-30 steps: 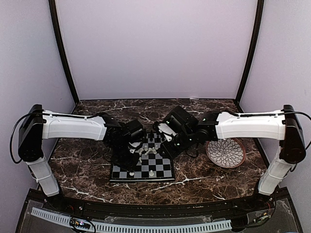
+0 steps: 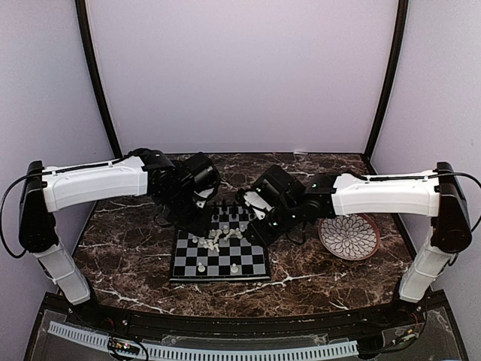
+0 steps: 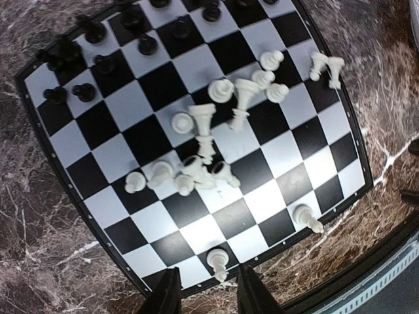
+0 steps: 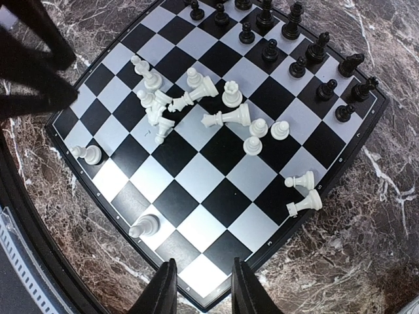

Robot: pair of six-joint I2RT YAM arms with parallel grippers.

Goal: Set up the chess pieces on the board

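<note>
The chessboard (image 2: 252,263) lies mid-table. Along its near edge stand two white pieces, the left one (image 3: 217,261) and the right one (image 3: 306,218). More white pieces (image 4: 226,116) are scattered over the middle squares, some upright and some lying on their sides. Two small white pieces (image 4: 305,203) lie at the board's right edge. Black pieces (image 4: 291,23) stand in rows at the far side. Above the board hangs my left gripper, fingers parted with nothing between them. My right gripper is open and empty above the board's right side.
To the right of the board sits a patterned plate (image 2: 375,239). Both arms reach in close together over the board. Marble tabletop (image 2: 128,278) is bare to the left and in front of the board.
My left arm has risen and drawn away from the near-left white piece toward the far side, uncovering more of the board's left. The right arm has stayed in place.
</note>
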